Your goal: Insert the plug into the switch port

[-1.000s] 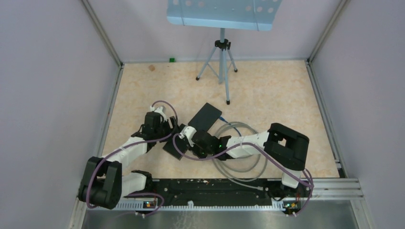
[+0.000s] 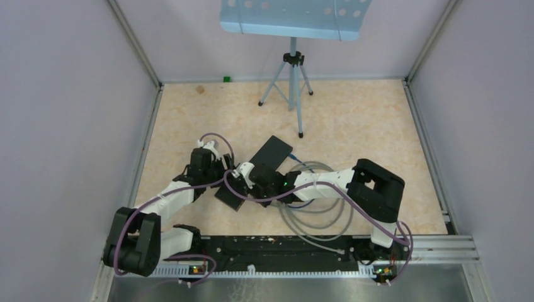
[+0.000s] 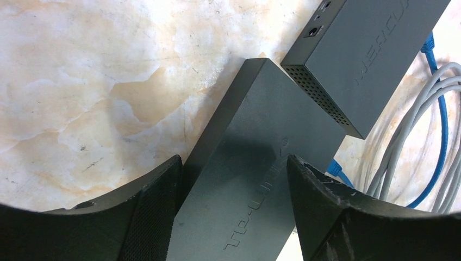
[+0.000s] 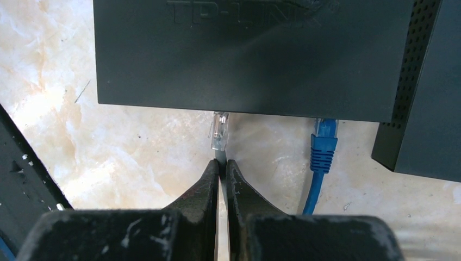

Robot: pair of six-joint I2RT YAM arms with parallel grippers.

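In the right wrist view, a clear plug [image 4: 219, 132] on a thin grey cable [image 4: 221, 158] stands at the front edge of the black TP-LINK switch [image 4: 244, 65]; the edge hides its tip and the port, so depth cannot be told. My right gripper is shut on the cable just behind the plug. In the left wrist view, my left gripper is over the switch [image 3: 261, 136], fingers apart. One finger [image 3: 157, 201] is along its left side, the other overlaps its right part; firm contact cannot be told.
A blue plug [image 4: 324, 144] sits at the same switch edge, to the right. The black Mercury box [image 3: 375, 60] adjoins one end of the switch. Coiled grey cable [image 2: 315, 220] lies under the right arm. A tripod [image 2: 293, 82] stands at the back.
The right arm and gripper have shifted slightly left and up in the top view, toward the switch. The left arm shows no visible movement.
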